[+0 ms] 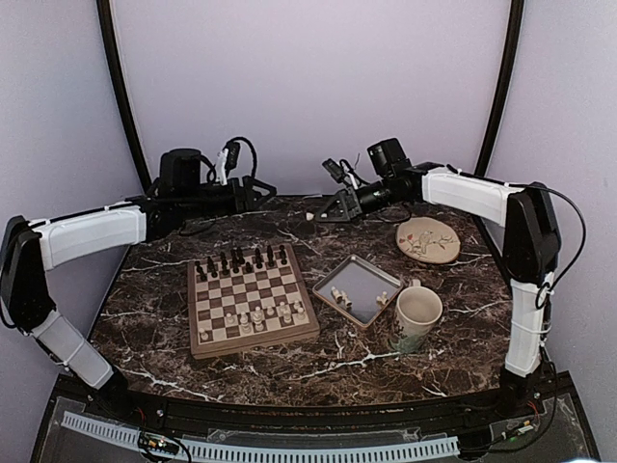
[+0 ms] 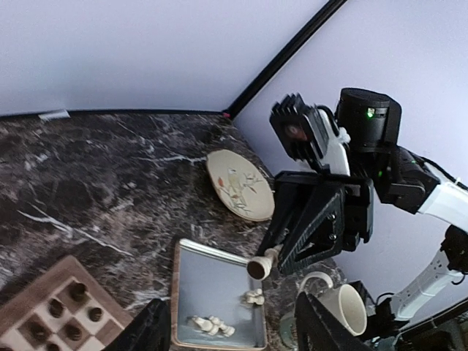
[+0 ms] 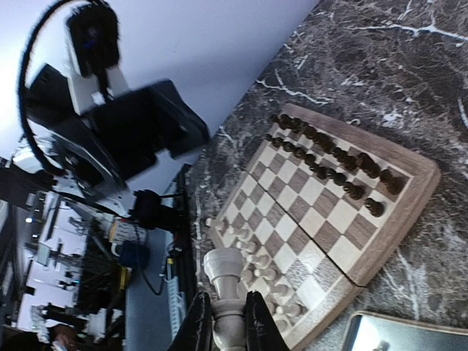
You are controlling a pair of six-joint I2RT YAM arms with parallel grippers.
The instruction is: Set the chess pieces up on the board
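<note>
My right gripper (image 1: 318,216) is shut on a white chess piece, whose pale end sticks out past the fingertips; the same piece (image 2: 259,267) shows in the left wrist view. Apart from it, to the left in the top view, my left gripper (image 1: 260,193) is open and empty, above and behind the board. The wooden chessboard (image 1: 253,338) carries dark pieces (image 3: 333,175) along its far side and several white pieces (image 1: 257,316) along its near side. A grey tray (image 1: 360,275) holds a few white pieces (image 2: 212,325) lying down.
A tall mug (image 1: 416,323) stands close to the tray's right corner. A patterned plate (image 1: 427,240) lies at the back right. Dark marble is bare between board and tray, and along the front.
</note>
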